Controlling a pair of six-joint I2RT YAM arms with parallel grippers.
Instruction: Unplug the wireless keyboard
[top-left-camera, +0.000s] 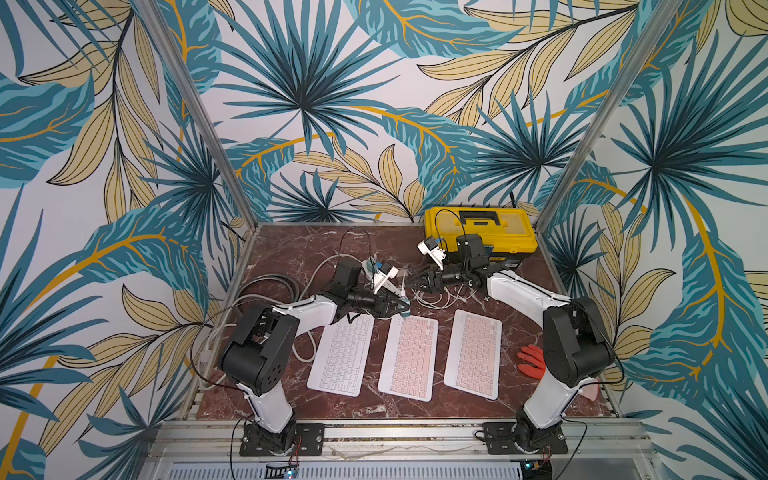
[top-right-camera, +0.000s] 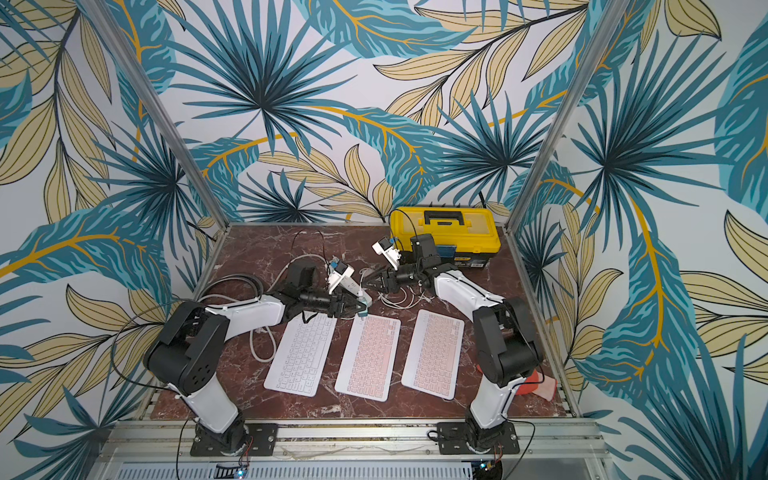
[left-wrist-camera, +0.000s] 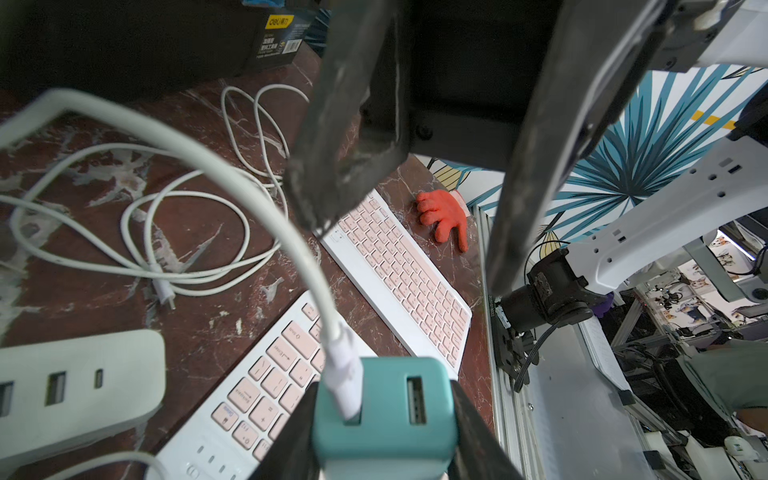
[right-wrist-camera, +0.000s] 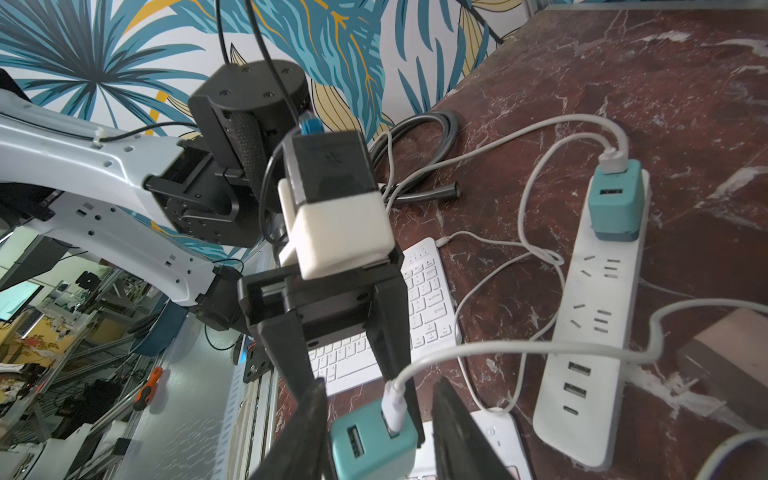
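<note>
My left gripper (top-left-camera: 396, 304) is shut on a teal USB adapter (left-wrist-camera: 384, 424), lifted off the white power strip (right-wrist-camera: 584, 352), with a white cable (right-wrist-camera: 504, 346) plugged into it. My right gripper (top-left-camera: 414, 280) is open just behind and right of it, its blurred fingertips near the adapter in the right wrist view. A second teal adapter (right-wrist-camera: 614, 204) sits on the strip's far end with another cable. Three white keyboards lie in front: the left one (top-left-camera: 340, 354) with white keys, the middle (top-left-camera: 408, 357) and right (top-left-camera: 473, 354) with pink keys.
A yellow toolbox (top-left-camera: 500, 232) stands at the back right. Loose white and grey cables lie over the middle and left of the table. A red glove (top-left-camera: 531, 360) lies at the right edge.
</note>
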